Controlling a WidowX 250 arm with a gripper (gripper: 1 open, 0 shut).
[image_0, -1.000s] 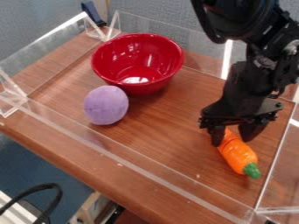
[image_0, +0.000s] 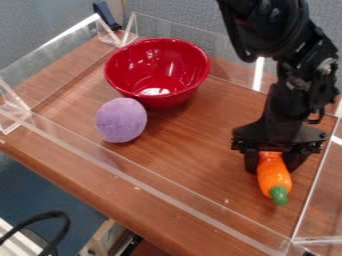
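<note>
An orange toy carrot (image_0: 274, 177) with a green tip lies at the right of the wooden table, its upper end between the fingers of my black gripper (image_0: 270, 160), which is down over it from above. Whether the fingers are closed on it is hard to tell. A red bowl (image_0: 156, 88) sits at the upper middle, and a purple ball (image_0: 120, 122) lies to the lower left of the bowl.
Clear low walls border the wooden tabletop (image_0: 160, 185) on the left, back and right. The middle of the table between ball and carrot is bare. A black cable hangs at the lower left, off the table.
My gripper has come lower over the carrot and slightly right. The carrot has turned to lie more upright in the view, its green tip shifted left.
</note>
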